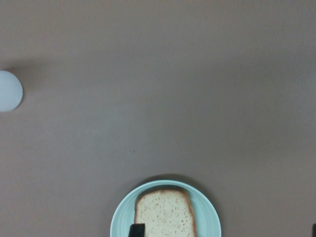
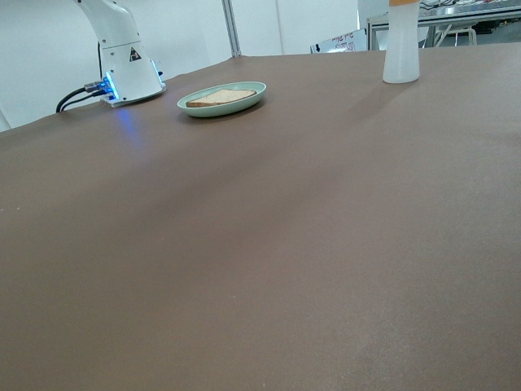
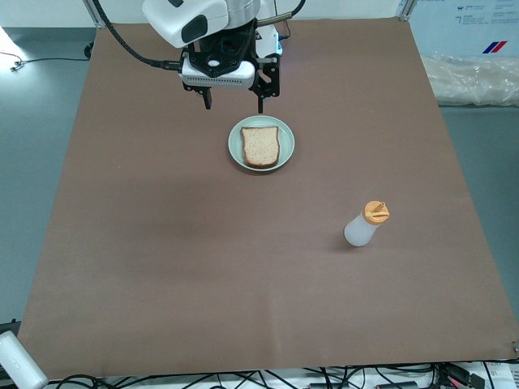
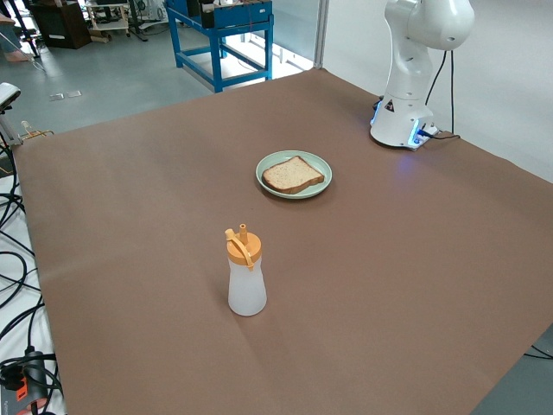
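Observation:
A slice of bread (image 3: 260,146) lies on a pale green plate (image 3: 236,156) on the brown table. My gripper (image 3: 234,105) hangs above and behind the plate in the left view, its fingers spread wide with nothing between them; in the wrist view the plate (image 1: 207,217) is at the bottom edge. A squeeze bottle (image 3: 363,228) with an orange cap stands to the right and nearer in the left view, upright in the right view (image 4: 247,285); only its pale base (image 1: 9,91) shows in the wrist view.
The rest of the tabletop (image 3: 186,267) is clear. Cables and power units run along the edge at the bottom of the left view. The arm's base stands by a white wall in the right view.

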